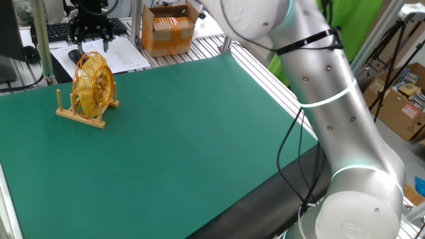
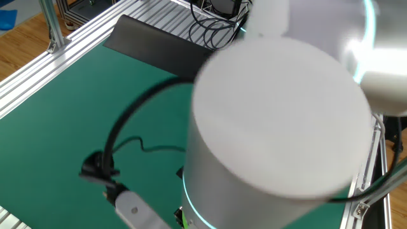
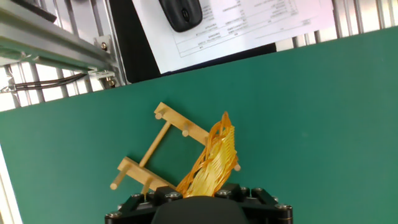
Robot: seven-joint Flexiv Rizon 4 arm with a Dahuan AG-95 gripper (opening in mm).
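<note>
A yellow woven basket (image 1: 94, 85) with an orange rim stands on edge in a small wooden rack (image 1: 81, 119) at the far left of the green table. Above and slightly behind it in exterior view 1 is my black gripper (image 1: 93, 48), its fingertips apart and nothing visible between them. From the wrist view, the basket (image 3: 213, 163) appears edge-on just beyond the gripper body, with the rack (image 3: 180, 123) around its lower side. The gripper's body hides the near end of both. Exterior view 2 shows neither basket nor rack; the arm fills much of it.
Behind the table's far edge lie a paper sheet (image 3: 242, 28) and a black mouse (image 3: 181, 12). A metal post (image 1: 44, 43) rises near the rack, and a cardboard box (image 1: 169, 30) sits farther back. The green tabletop (image 1: 179, 146) is bare in the middle.
</note>
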